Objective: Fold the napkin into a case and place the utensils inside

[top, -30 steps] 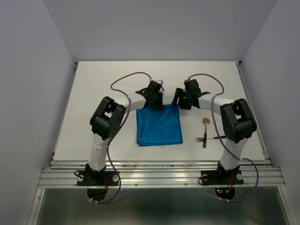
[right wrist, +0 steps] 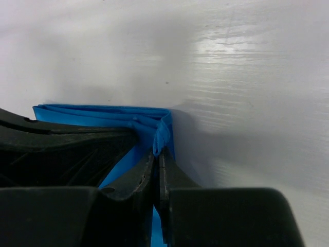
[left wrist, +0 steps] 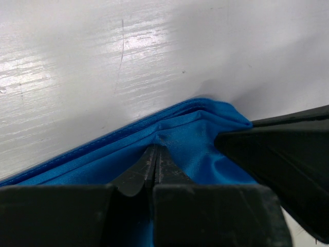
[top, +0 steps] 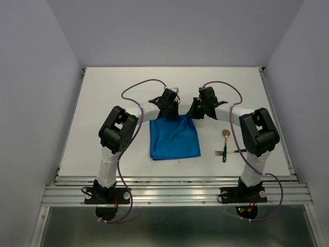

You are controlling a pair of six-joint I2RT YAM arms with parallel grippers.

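Note:
The blue napkin lies folded in the middle of the table, its top edge layered. My left gripper rests on that top edge; in the left wrist view its fingertips touch the cloth, and whether they grip it is unclear. Beside it, at the top right corner, my right gripper is shut on a small fold of blue cloth. A spoon and a fork lie crossed to the right, near the right arm.
The white table is clear at the back and left. Grey walls border it on both sides and behind. The two grippers are very close together.
The right gripper has shifted slightly and its wrist has turned at the napkin's corner. The left gripper and the utensils look unmoved.

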